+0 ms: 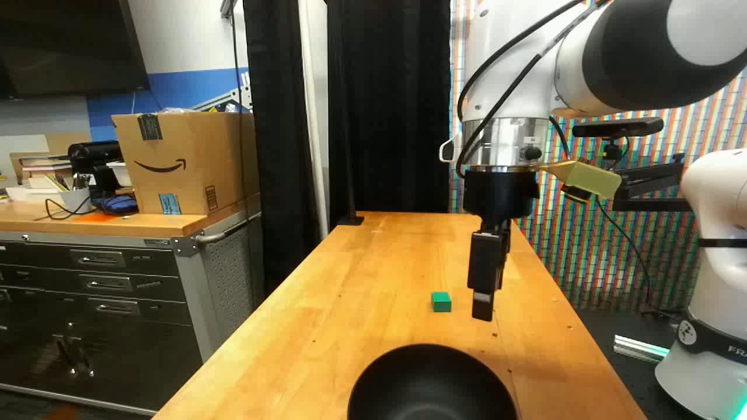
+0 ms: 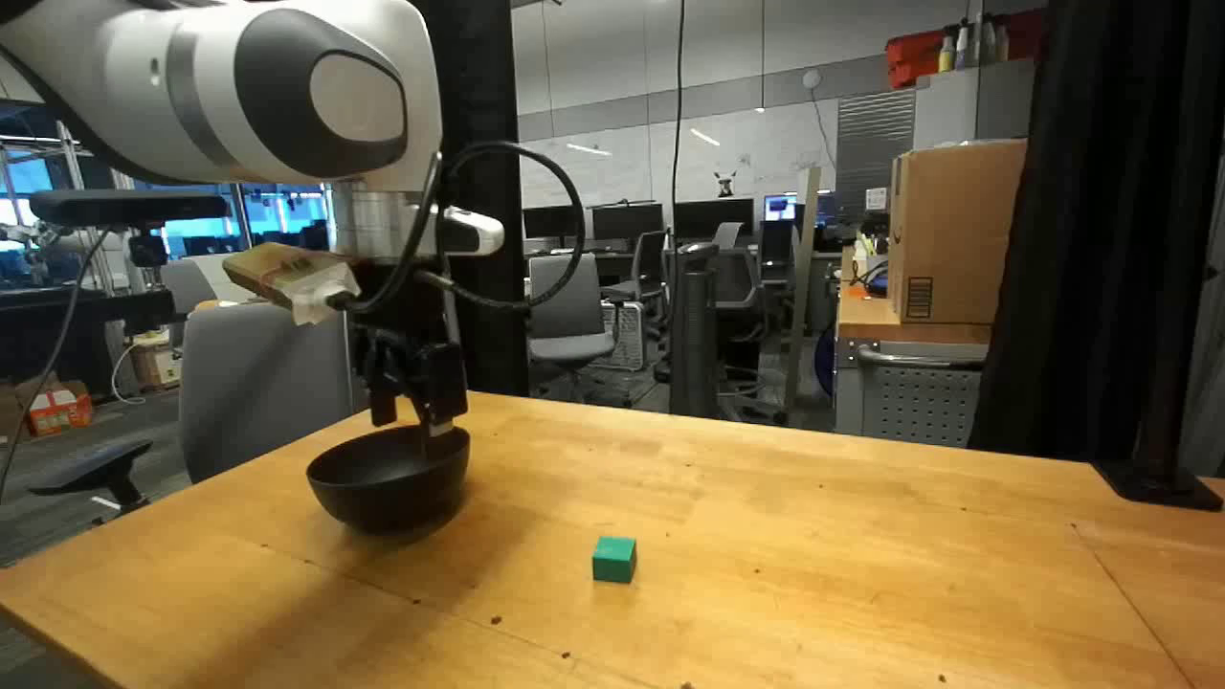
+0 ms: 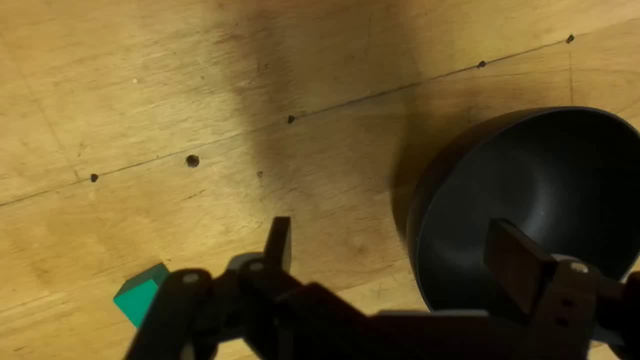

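A small green block [image 2: 614, 559] lies alone on the wooden table, with clear wood all round it. The black bowl [image 2: 385, 480] stands upright nearer the table's far left edge in exterior view 2. Inside, the bowl [image 3: 528, 198] looks empty where the wrist view shows it. My gripper is open, its fingers well apart and only bare table and the bowl's rim seen between them. One finger [image 3: 519, 264] shows over the bowl; the other is on the block's side. In the wrist view the green block [image 3: 141, 295] is partly hidden behind the gripper.
The wooden table [image 1: 371, 280] is otherwise mostly clear. A black stand base [image 2: 1157, 484] sits at its right end in exterior view 2. A cardboard box [image 1: 185, 164] rests on a separate workbench, and my own arm's base [image 1: 714, 315] stands beyond the table's right edge.
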